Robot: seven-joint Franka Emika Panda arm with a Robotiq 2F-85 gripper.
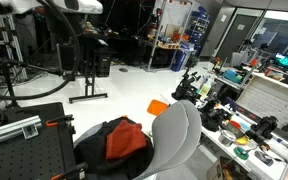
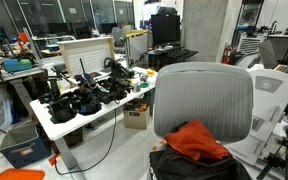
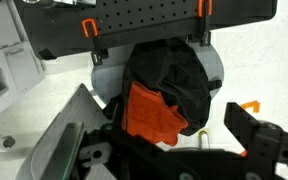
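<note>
A red cloth [image 1: 127,139] lies crumpled on a black cloth [image 2: 184,167] on the seat of a grey chair [image 1: 176,135]. In exterior view 2 the red cloth [image 2: 195,140] rests against the lower part of the chair's backrest [image 2: 206,95]. Seen from above in the wrist view, the red cloth [image 3: 152,115] lies on top of the spread black cloth [image 3: 189,78]. My gripper is open at the bottom of that view, its dark fingers [image 3: 263,143] wide apart and blurred. Nothing shows between them. Exterior view 1 does not clearly show the gripper.
A black perforated table [image 3: 144,22] borders the chair. A white bench [image 2: 72,128] with several black devices stands behind the chair. An orange bin [image 2: 24,146] is on the floor. The pale floor [image 1: 119,90] has open room.
</note>
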